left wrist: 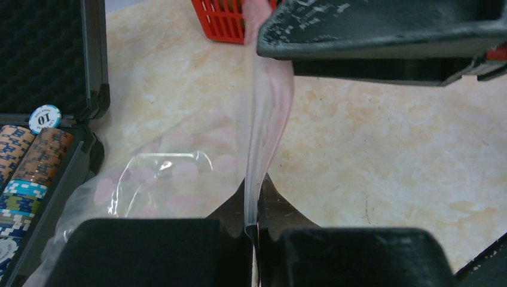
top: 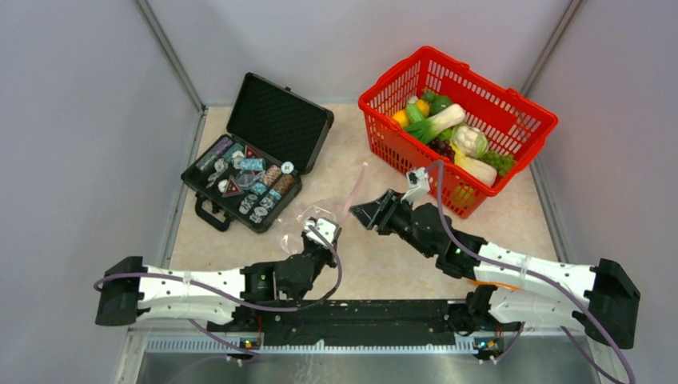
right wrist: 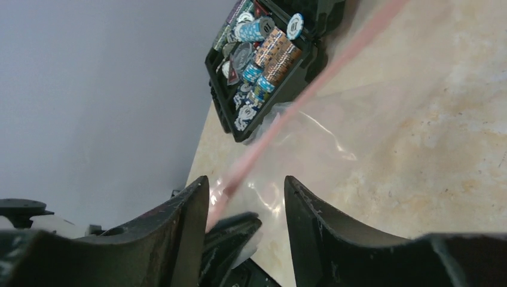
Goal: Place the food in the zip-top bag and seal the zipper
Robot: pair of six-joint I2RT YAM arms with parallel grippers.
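Observation:
The clear zip top bag [left wrist: 170,173] has a pinkish zipper edge and shows no food inside. In the left wrist view its zipper strip runs down between the closed fingertips of my left gripper, which is shut on it. From above, the bag [top: 294,230] extends left from that gripper [top: 326,227]. My right gripper is open, with its fingers apart; the blurred strip passes behind them in the right wrist view. Food, including a leek [top: 440,124] and a cauliflower [top: 469,142], lies in the red basket [top: 512,108].
An open black case [top: 300,140] of poker chips stands at the back left, close beside the bag. The basket occupies the back right. Something orange [top: 494,285] is partly hidden beneath the right arm. Bare table [top: 384,272] lies between the arms at the front.

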